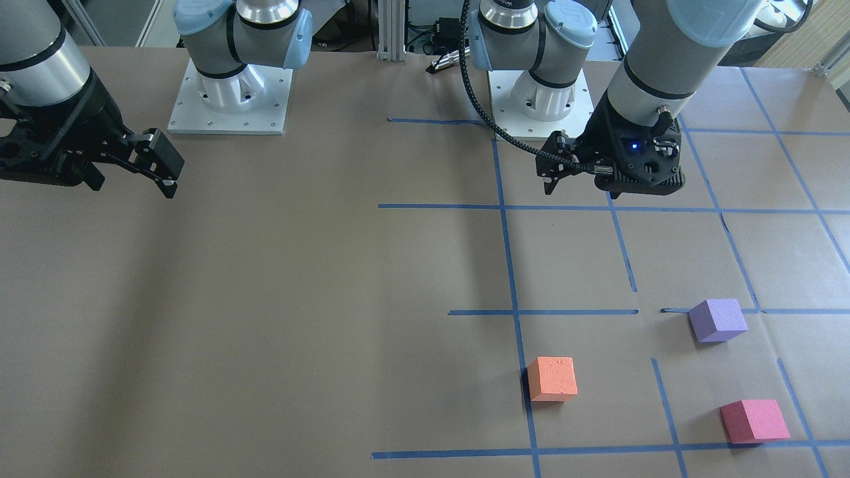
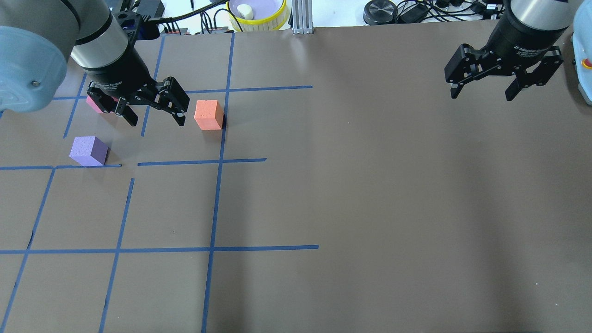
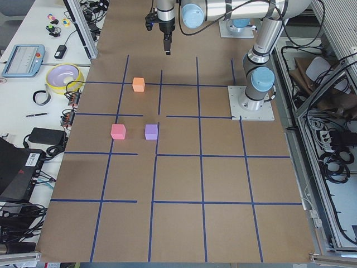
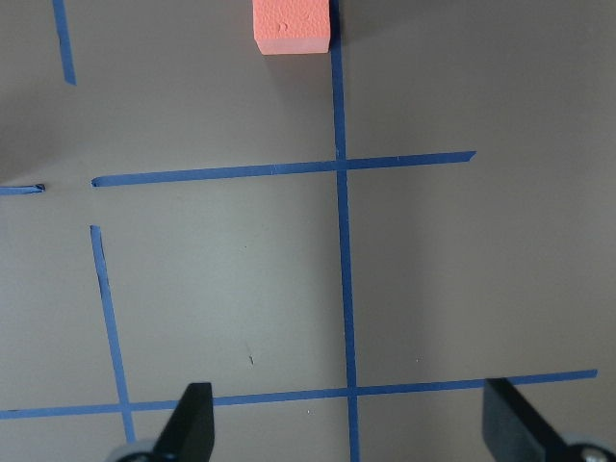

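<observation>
An orange cube [image 1: 552, 378], a purple cube [image 1: 717, 320] and a pink cube [image 1: 754, 421] sit apart on the taped table. In the top view the pink one is mostly hidden behind the arm. My gripper [image 1: 582, 184] hangs above the table, behind the cubes in the front view. It stands open in the wrist view [image 4: 346, 420], with only bare floor and tape between its fingers; the orange cube [image 4: 291, 24] is at that view's top edge.
A second arm's black gripper [image 2: 482, 91] is over the opposite side of the table. A yellow-rimmed tub [image 3: 56, 84] sits off the table's edge. The wide middle of the table [image 2: 360, 194] is clear.
</observation>
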